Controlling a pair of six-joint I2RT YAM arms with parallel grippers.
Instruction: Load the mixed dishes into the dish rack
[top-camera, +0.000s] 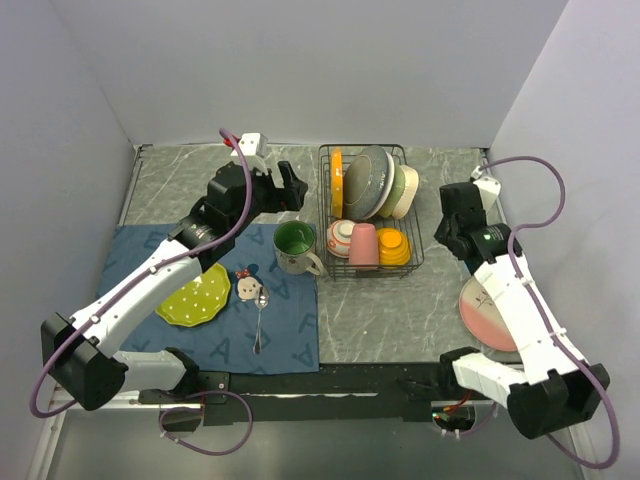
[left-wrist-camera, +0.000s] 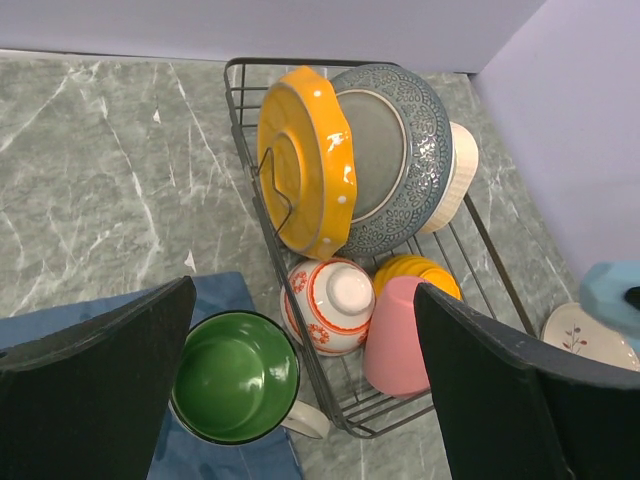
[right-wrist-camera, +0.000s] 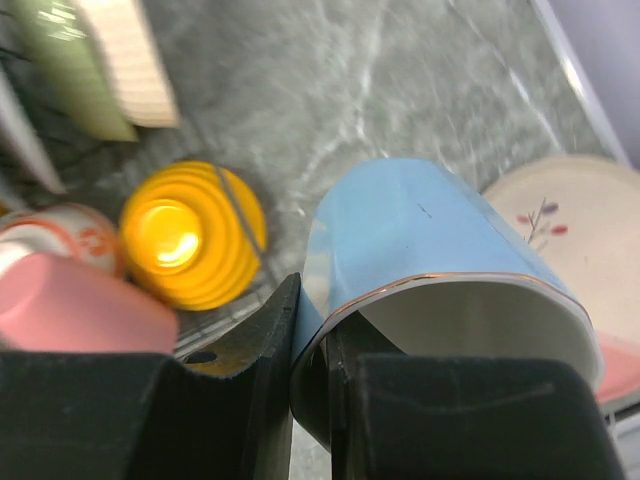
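In the right wrist view my right gripper is shut on the wall of a light blue cup (right-wrist-camera: 420, 225), its open mouth facing the camera. From above, that gripper (top-camera: 441, 238) hangs right of the dish rack (top-camera: 370, 274), and the arm mostly hides the cup. My left gripper (top-camera: 303, 190) stands open and empty near the rack's left side. The rack holds a yellow dish (left-wrist-camera: 305, 165), a grey patterned plate (left-wrist-camera: 425, 150), pale bowls (top-camera: 405, 192), a red-white bowl (left-wrist-camera: 332, 305), a pink cup (left-wrist-camera: 395, 340) and yellow bowls (top-camera: 393, 246).
A green-lined mug (top-camera: 294, 245) stands against the rack's left side. On the blue mat (top-camera: 290, 335) lie a yellow-green dotted plate (top-camera: 195, 300) and a spoon (top-camera: 260, 315). A pink plate (top-camera: 487, 315) lies at right. Counter in front of the rack is clear.
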